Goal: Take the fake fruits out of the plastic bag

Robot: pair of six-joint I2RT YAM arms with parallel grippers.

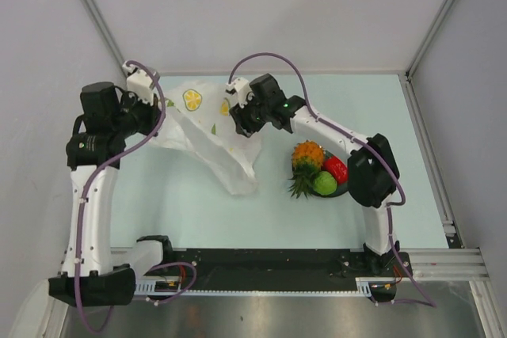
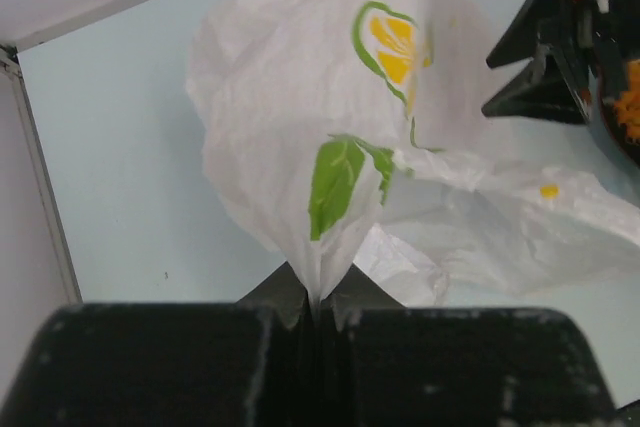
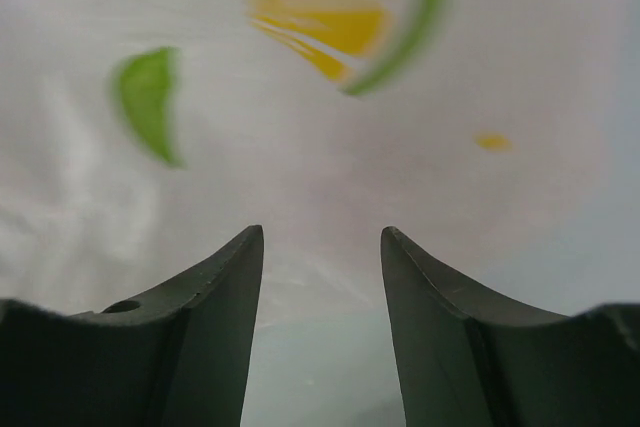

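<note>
The white plastic bag, printed with lemon slices and leaves, lies crumpled on the pale table. My left gripper is shut on a gathered end of it; in the left wrist view the plastic runs into the fingertips. My right gripper hangs over the bag's right part, part open, with the blurred bag beneath its separated fingers. Whether anything remains inside the bag cannot be seen.
A dark bowl at the right holds a pineapple, a red pepper and a green round fruit. The front and far-right table areas are clear.
</note>
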